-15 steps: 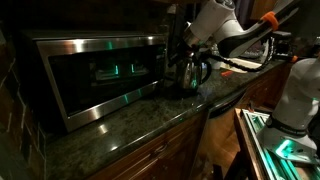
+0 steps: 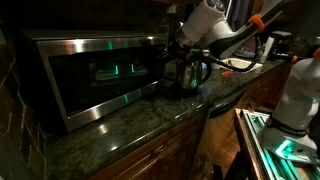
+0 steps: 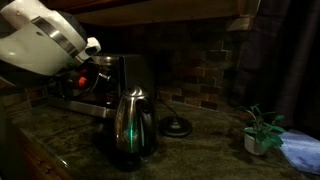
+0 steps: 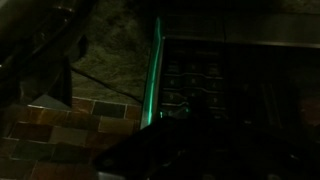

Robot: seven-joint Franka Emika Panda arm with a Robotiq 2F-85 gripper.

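Note:
The microwave (image 2: 110, 78) stands on the dark counter with its door shut. In the wrist view its keypad (image 4: 193, 80) lies beside a green-lit edge strip. My gripper shows there only as a dark shape in front of the lower keypad; its fingers look shut, with nothing visible between them. Contact with the keys cannot be made out. In the first exterior view the gripper (image 2: 173, 52) is near the microwave's right side. A shiny metal kettle (image 3: 135, 125) stands upright on the counter.
A round black base (image 3: 175, 126) sits behind the kettle. Farther right are a potted plant (image 3: 262, 132) and a pale blue cloth (image 3: 302, 150). Bare counter (image 2: 100, 143) runs in front of the microwave. A tiled wall (image 3: 195, 75) closes off the back.
Over the last second the arm has shifted slightly left in the first exterior view. Microwave and kettle look unmoved.

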